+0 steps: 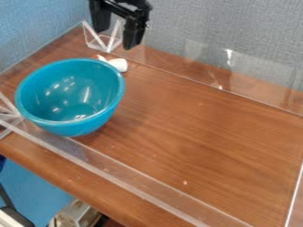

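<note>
My black gripper (119, 27) hangs at the top left of the camera view, above the back left corner of the table, with its fingers apart and nothing seen between them. Below it, a small white object (113, 64) lies on the table. A large teal bowl (71, 97) stands upright on the left of the wooden table, in front of the white object. The bowl looks empty.
Clear low panels (249, 85) edge the table, with white brackets (102, 39) at the back left corner. The middle and right of the table are bare. Grey textured walls stand behind.
</note>
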